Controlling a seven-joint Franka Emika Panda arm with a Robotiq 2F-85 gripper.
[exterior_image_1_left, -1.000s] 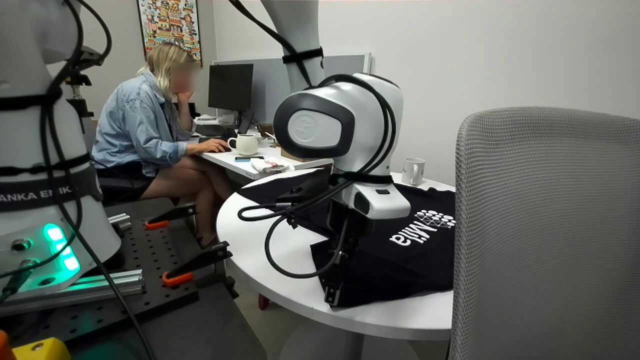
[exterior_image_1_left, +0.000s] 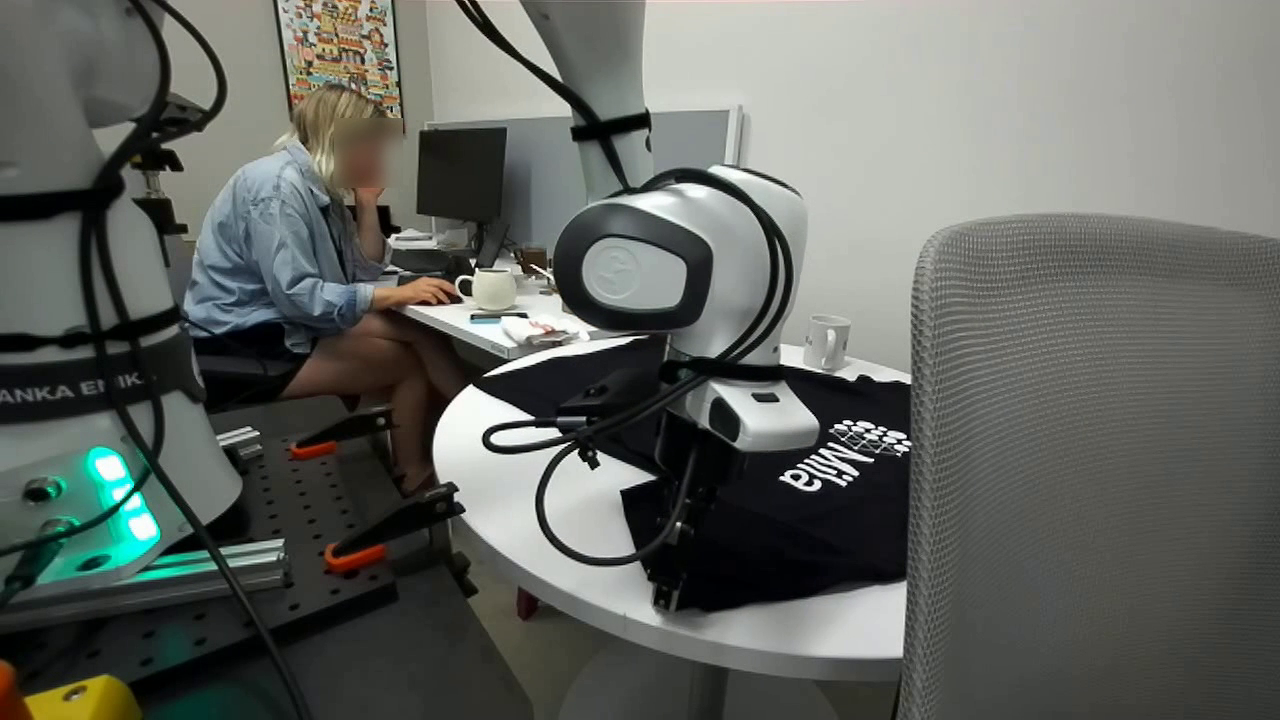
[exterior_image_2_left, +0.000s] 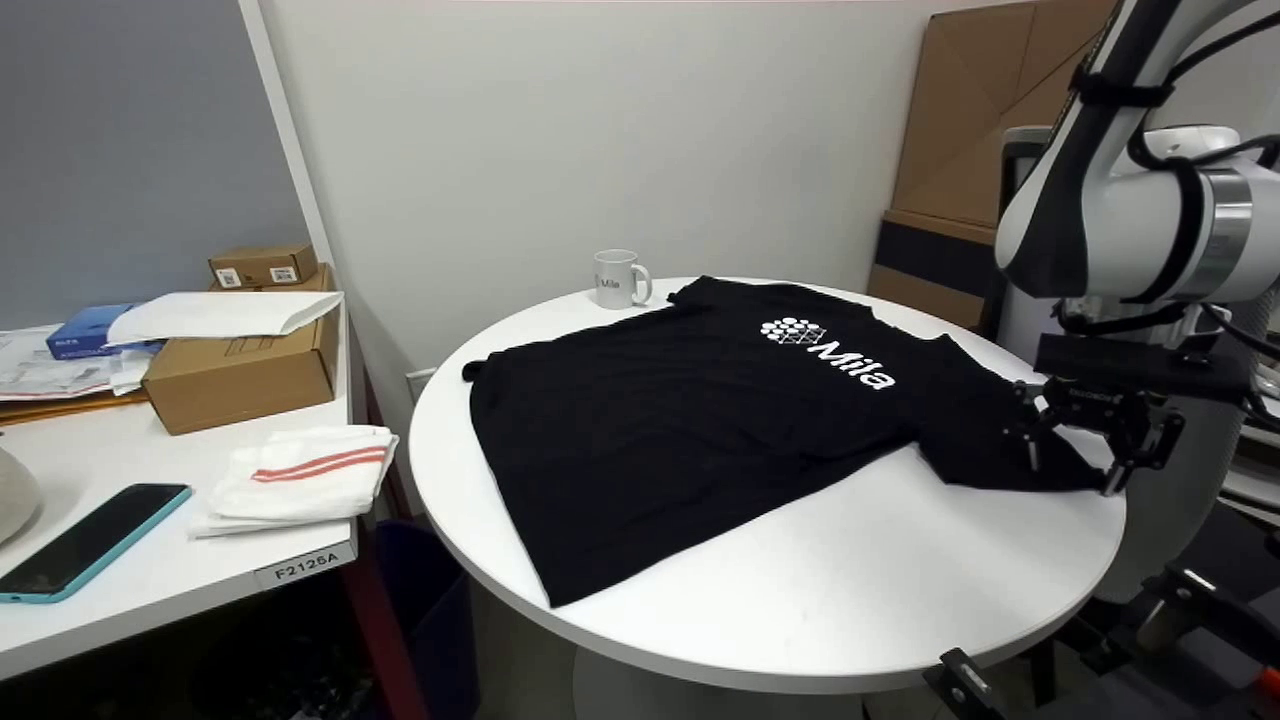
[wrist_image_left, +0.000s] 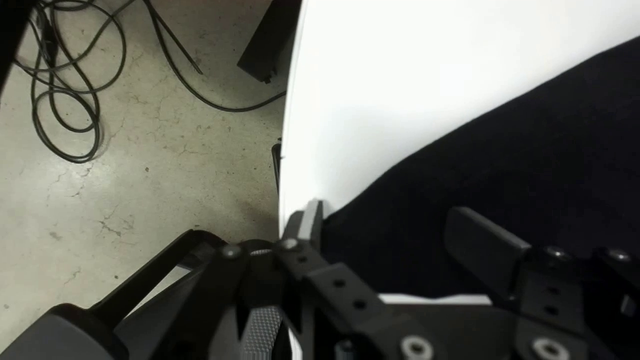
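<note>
A black T-shirt (exterior_image_2_left: 672, 420) with a white "Mila" print lies spread over the round white table (exterior_image_2_left: 828, 576). In exterior view 2 my gripper (exterior_image_2_left: 1074, 468) is low over its sleeve end, near the table's right edge. The wrist view shows the gripper open, its fingers apart with black cloth (wrist_image_left: 540, 156) below and between them. One finger (wrist_image_left: 310, 223) is by the cloth's edge and the table rim; the other is over the cloth. Whether the tips touch the fabric, I cannot tell. Exterior view 1 shows the gripper mostly side-on.
A white mug (exterior_image_2_left: 617, 278) stands at the table's back, beside the shirt. A grey mesh chair (exterior_image_1_left: 1092, 456) is close to the table and blocks part of exterior view 1. A person sits at the desk behind. The table's front portion is bare.
The arm has come down a little and shifted slightly right in exterior view 1. The shirt looks the same there.
</note>
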